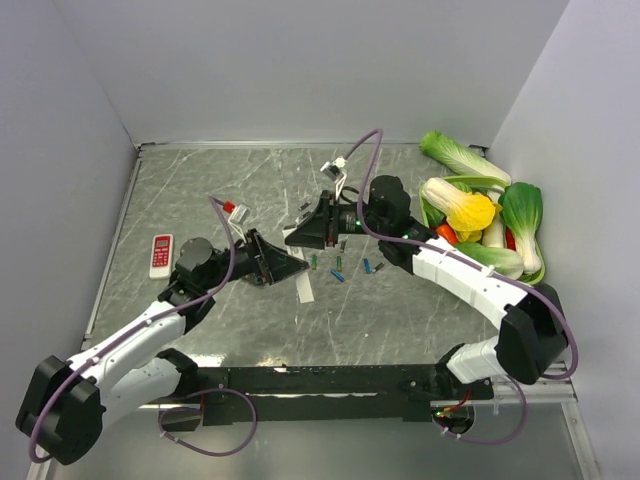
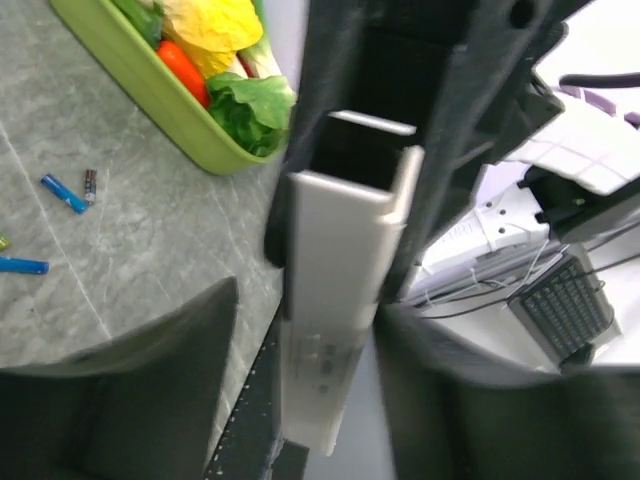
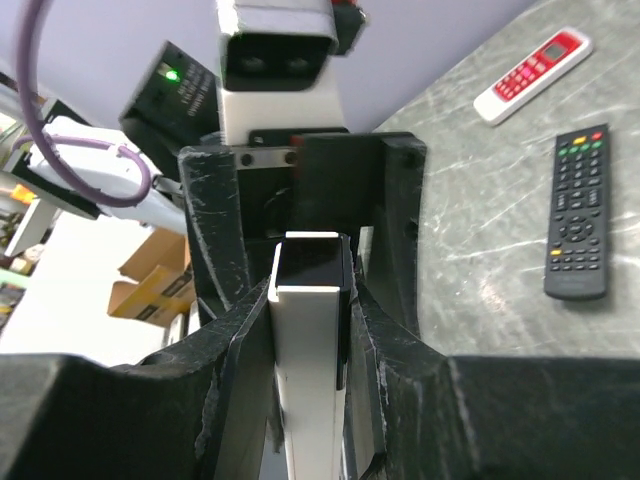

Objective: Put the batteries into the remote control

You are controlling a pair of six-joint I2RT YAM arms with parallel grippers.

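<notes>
A long white piece, which looks like a remote control point(image 1: 304, 287) with a dark hollow at its end, hangs above the table's middle. My right gripper point(image 1: 300, 238) is shut on its upper part; in the right wrist view, the white remote point(image 3: 308, 380) stands between the fingers. My left gripper point(image 1: 298, 264) is open, its blurred fingers point(image 2: 130, 385) on either side of the white remote point(image 2: 325, 330) and apart from it. Loose batteries lie below: blue point(image 1: 337, 275), green point(image 1: 314, 262) and dark point(image 1: 378, 267). In the left wrist view, a blue battery point(image 2: 65, 193) lies beside a dark one point(image 2: 90, 186).
A black remote point(image 3: 578, 215) lies on the grey table, mostly hidden under the left arm from above. The red-and-white remote point(image 1: 161, 256) is farther left. A green basket of vegetables point(image 1: 535, 275) stands at the right. The table's front is clear.
</notes>
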